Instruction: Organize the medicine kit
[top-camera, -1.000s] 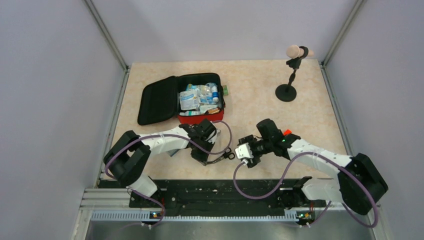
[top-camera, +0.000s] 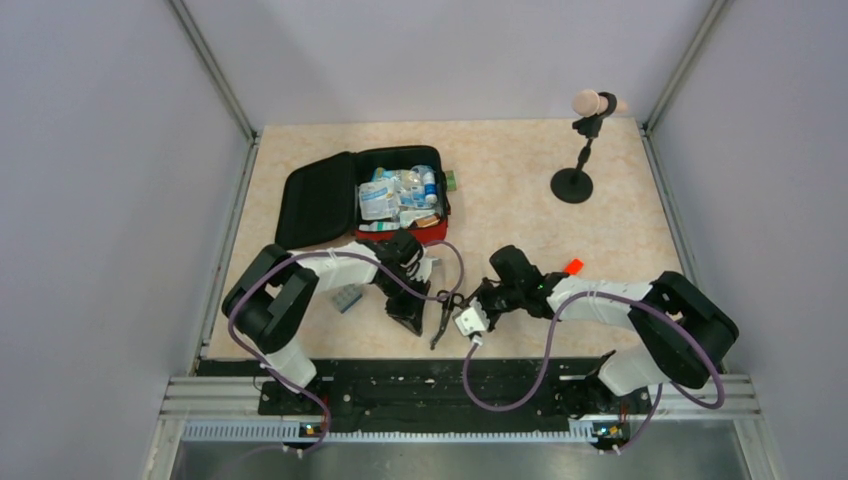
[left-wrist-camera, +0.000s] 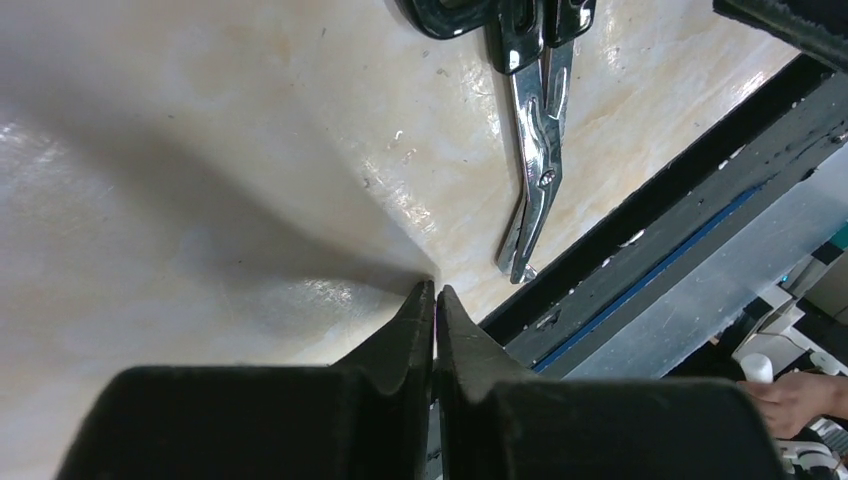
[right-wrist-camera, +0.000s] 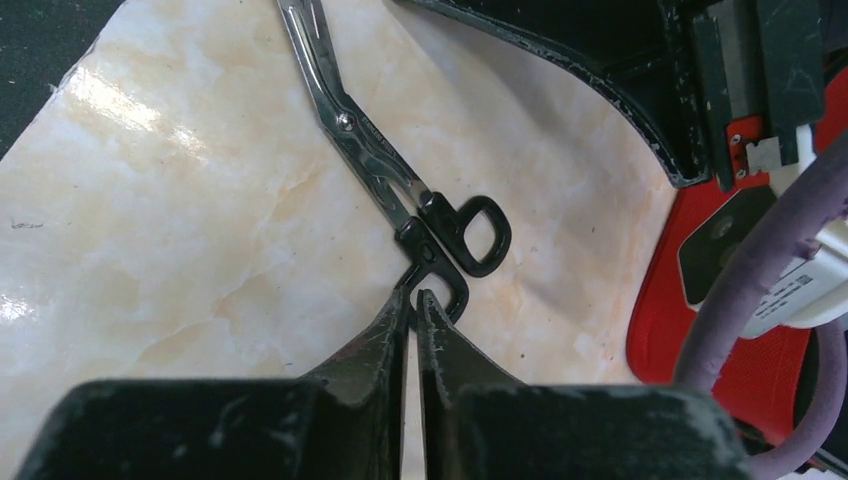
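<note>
Metal scissors with black handles (top-camera: 445, 312) lie flat on the table between my two arms. In the right wrist view, the fingertips of my right gripper are at the lower handle ring of the scissors (right-wrist-camera: 375, 165); whether they touch it is unclear. Only a thin slit parts these fingers, with nothing seen between them. My left gripper is likewise drawn together and empty, beside the blade tips of the scissors (left-wrist-camera: 540, 165). Behind the arms stands the open red-and-black medicine kit (top-camera: 430, 235), packed with bottles and packets.
The kit's black lid (top-camera: 315, 205) lies folded out to the left. A blister pack (top-camera: 347, 297) sits by the left arm, and a red item (top-camera: 573, 266) behind the right one. At the back right stands a black stand (top-camera: 573, 185). Table between kit and stand is free.
The scissors have turned, their blade tips now pointing more toward the front edge. My right gripper has moved left to their handles. The left arm has shifted slightly.
</note>
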